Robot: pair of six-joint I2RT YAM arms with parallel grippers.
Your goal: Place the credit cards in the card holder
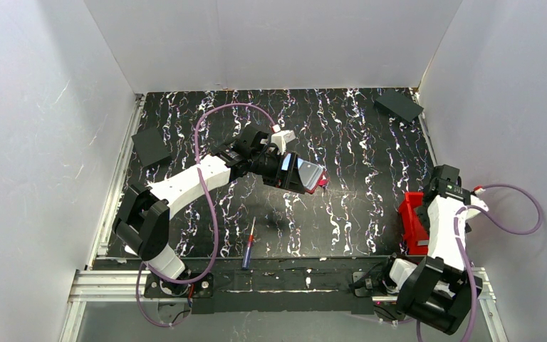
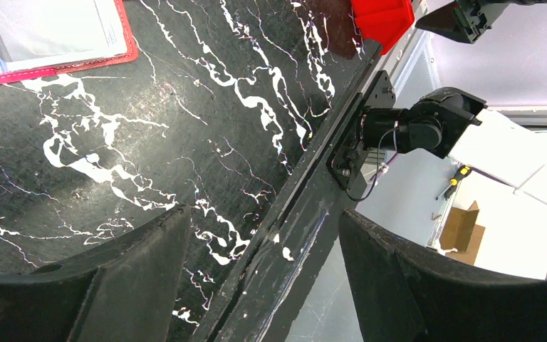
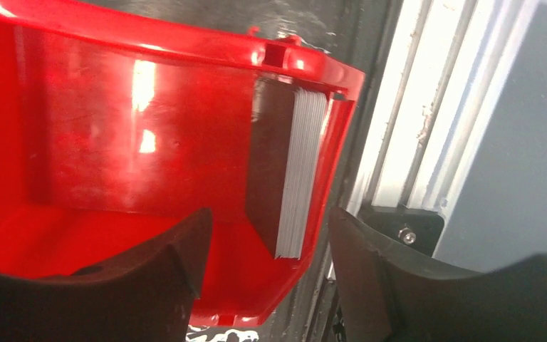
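The open card holder [image 1: 310, 175], red-edged with clear pockets, lies mid-table in the top view; one corner of it [image 2: 64, 43] shows at upper left in the left wrist view. My left gripper hangs over the table near it, open and empty. A stack of white-edged cards [image 3: 302, 171] stands on edge against the end wall inside a red bin [image 3: 142, 32]. Over that bin is my right gripper, its fingers apart on either side of the stack's lower end in the right wrist view. No card appears gripped.
A screwdriver [image 1: 249, 246] lies near the table's front edge. Dark blocks sit at the left side [image 1: 151, 147] and the back right [image 1: 398, 105]. Between the holder and the red bin [image 1: 414, 221] the marble table is clear.
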